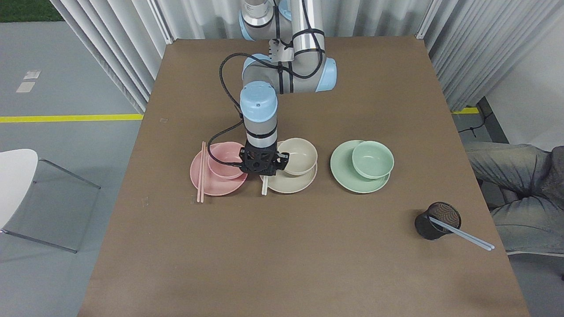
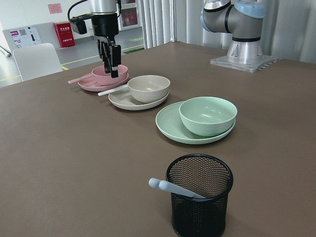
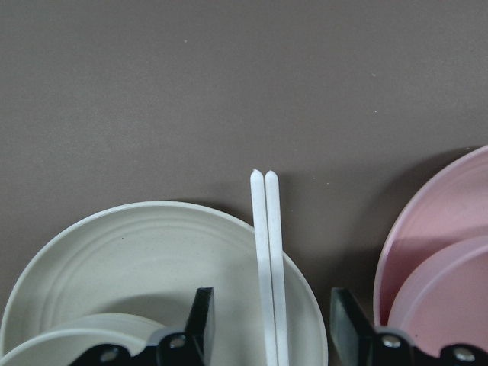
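My gripper is open, its fingers low over the cream plate on either side of white chopsticks lying along that plate's edge. In the front view the gripper covers part of those chopsticks. The cream bowl sits on its plate. To the left are a pink plate with a pink bowl and pink chopsticks. To the right, a green bowl sits on a green plate.
A black mesh cup stands front right with pale chopsticks leaning out of it. The brown table's front half is mostly clear. A white chair and a seated person are beside the table.
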